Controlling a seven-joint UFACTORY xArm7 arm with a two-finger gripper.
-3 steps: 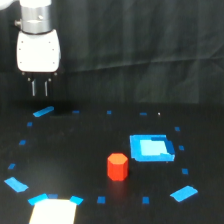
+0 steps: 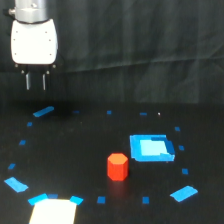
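High at the upper left, my white gripper (image 2: 36, 82) hangs in the air. Its two thin dark fingers stand apart with only dark background between them. An orange-red block (image 2: 118, 171) with a six-sided top sits upright on the black table, well to the right of the gripper and lower in the picture. Behind it and to its right lies a blue square (image 2: 135, 157) with a white patch (image 2: 153, 147) in it; whether it has raised walls is hard to tell.
A bright pale square (image 2: 52, 213) with blue bits along its edge is cut off at the bottom left. Blue strips (image 2: 16, 184) and small blue marks dot the table (image 2: 75, 150). No other upright object shows on it. A dark curtain (image 2: 140, 50) closes off the back.
My gripper has risen a little and shifted slightly left, its fingers still apart. The red block and the blue square have not moved.
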